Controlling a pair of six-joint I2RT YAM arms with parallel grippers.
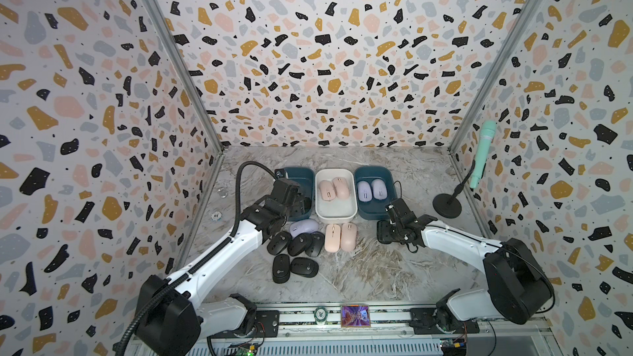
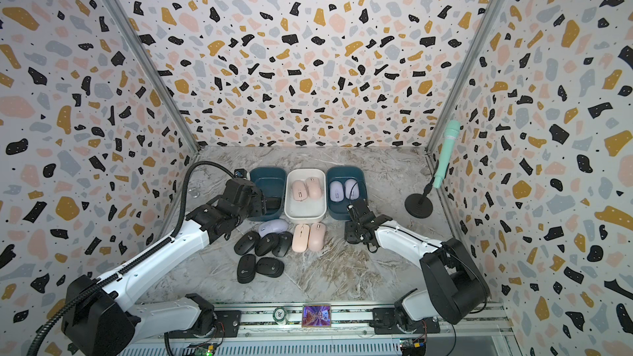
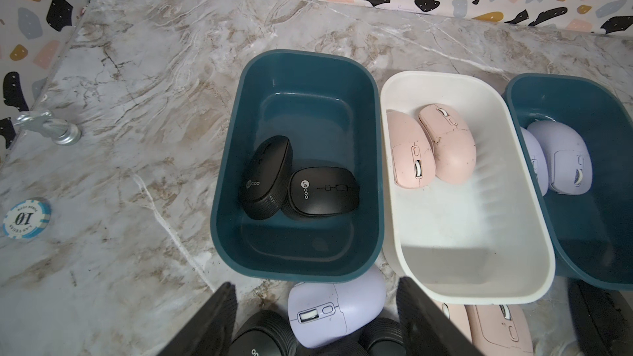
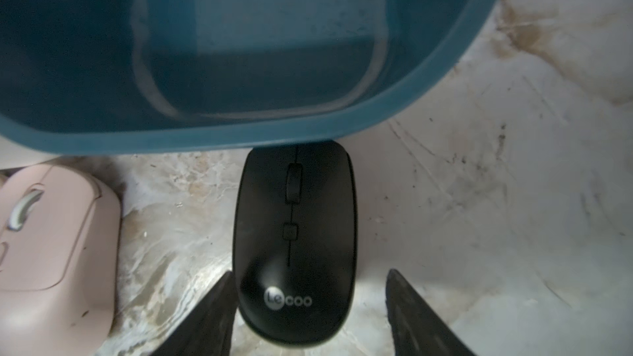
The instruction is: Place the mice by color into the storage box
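Observation:
A black mouse (image 4: 294,244) lies on the table against the front of the right teal bin (image 4: 263,133). My right gripper is open around its rear end, a finger to each side. In the left wrist view, my left gripper stands open over a purple mouse (image 3: 339,303) at the front of the left teal bin (image 3: 296,270). That bin holds two black mice (image 3: 323,191). The white bin (image 3: 471,270) holds two pink mice (image 3: 448,141), and two purple mice (image 1: 378,189) lie in the right teal bin.
Several black mice (image 1: 304,266) lie loose at the front left, some touching the purple one. Two pink mice (image 1: 348,237) sit before the white bin. A microphone on a stand (image 1: 447,205) is at the right. The front middle of the table is clear.

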